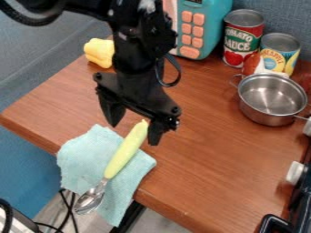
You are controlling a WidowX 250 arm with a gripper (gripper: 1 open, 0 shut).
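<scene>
My black gripper (pixel 134 118) hangs open above the wooden table, its fingertips just over and around the upper end of a spoon with a pale yellow-green handle (pixel 126 149). Nothing shows held between the fingers. The spoon's metal head (pixel 90 198) points toward the front left. The spoon lies on a light blue cloth (pixel 79 159) at the table's front left edge, partly hanging over it.
A yellow pepper (pixel 100 51) sits at the back left. A teal toy microwave (pixel 209 27), cans (pixel 243 36) and a steel pot (pixel 271 98) stand back right. A black appliance (pixel 294 205) is at the right edge. The table's middle is clear.
</scene>
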